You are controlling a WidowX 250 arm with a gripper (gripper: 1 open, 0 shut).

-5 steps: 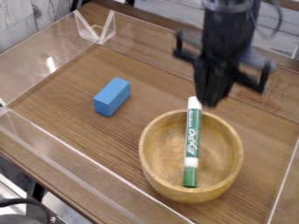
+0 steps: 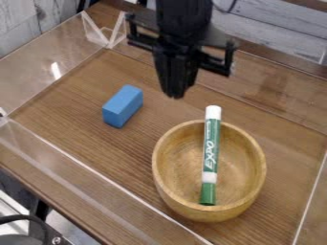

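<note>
My black gripper (image 2: 179,67) hangs over the wooden table at the upper middle; its finger state is hard to make out against the dark arm. A tan oval bowl (image 2: 173,177) sits at the lower right, holding a white and green EXPO marker (image 2: 211,153) lengthwise. A blue block (image 2: 122,105) lies left of the bowl, below and left of my gripper.
The table (image 2: 64,124) is clear on the right of the bowl. A pale raised edge runs along the back, and a dark cable (image 2: 26,222) shows at the bottom left corner.
My gripper has moved from the right, over the bowl, toward the upper middle. The block, bowl and marker have not moved.
</note>
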